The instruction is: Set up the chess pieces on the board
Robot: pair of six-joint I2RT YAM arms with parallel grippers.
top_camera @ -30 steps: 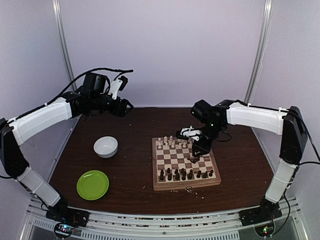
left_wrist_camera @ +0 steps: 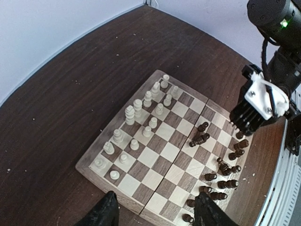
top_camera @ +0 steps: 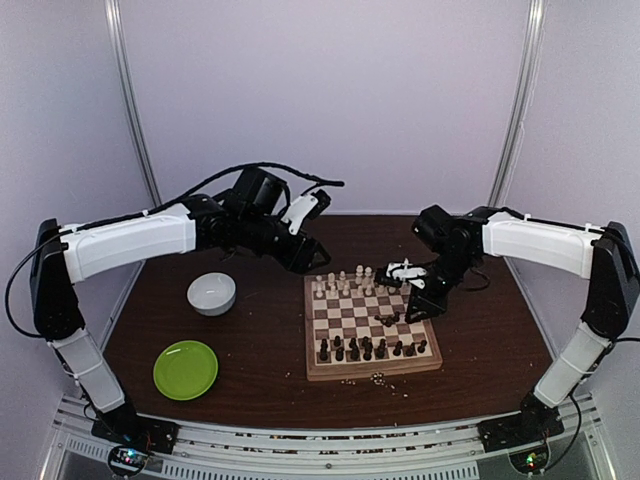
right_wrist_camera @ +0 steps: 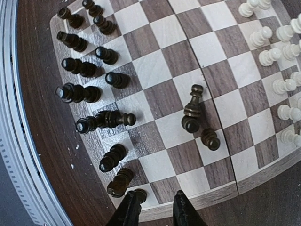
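Observation:
The chessboard (top_camera: 335, 325) carries white pieces (left_wrist_camera: 130, 114) standing in rows along its far side. Dark pieces (right_wrist_camera: 77, 92) line the near side. One dark piece (right_wrist_camera: 192, 109) lies against another near the middle seam, and a dark pawn (right_wrist_camera: 210, 139) is beside them. Among the near rows, a dark piece (right_wrist_camera: 124, 119) leans or lies against its neighbour; which, I cannot tell. My right gripper is open above the board's right side, nothing between its fingers. My left gripper stands wide open, empty, high over the board's far left corner.
A white bowl (top_camera: 211, 294) and a green plate (top_camera: 186, 370) stand left of the board. Small crumbs (top_camera: 378, 379) are scattered on the table in front of it. Bare table (top_camera: 260, 340) lies between the dishes and the board.
My right gripper moved right. The pieces look unmoved.

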